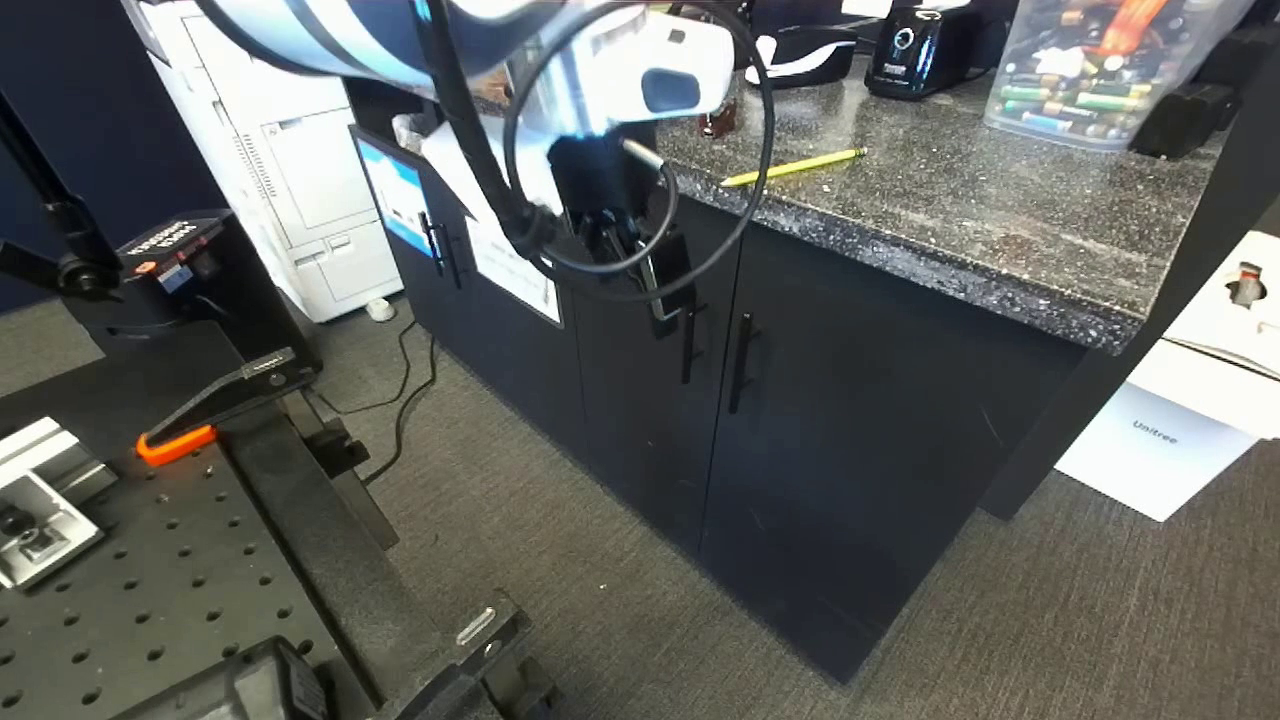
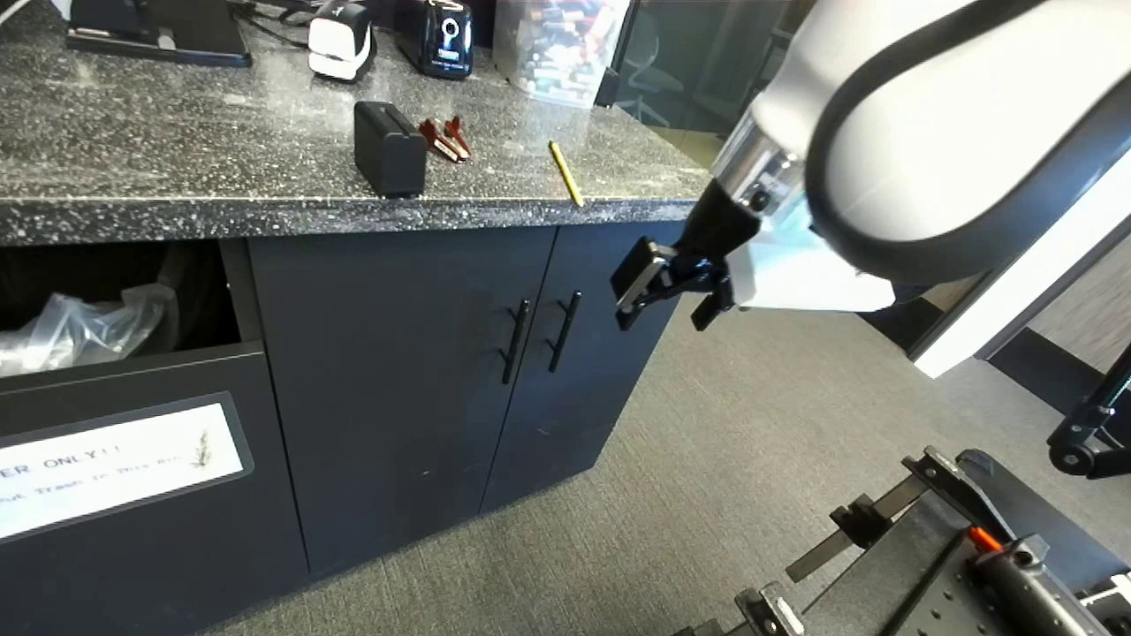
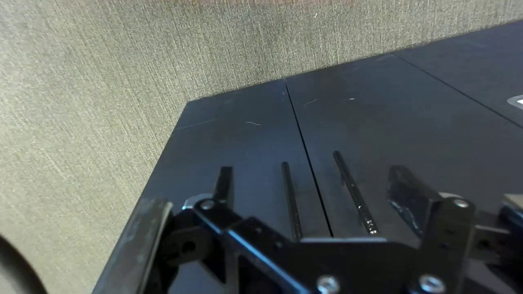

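My gripper [image 2: 665,318] hangs in the air in front of the dark cabinet, a little below the counter's level. Its fingers are wide apart, with nothing held between them. In the wrist view, two black bar handles, the left handle [image 3: 291,201] and the right handle [image 3: 355,191], show beyond the gap between the fingers. The handles sit on either side of the seam between two cabinet doors [image 2: 424,424], both closed. No contact between gripper and handles shows in the second exterior view. A yellow pencil [image 2: 566,173] lies on the counter above the doors.
On the speckled counter [image 2: 265,148] stand a black block [image 2: 390,148], a red staple remover [image 2: 445,139], a stapler [image 2: 341,41] and a clear bin [image 1: 1104,72] of batteries. A perforated work table [image 1: 168,576] stands opposite. Carpet between is clear.
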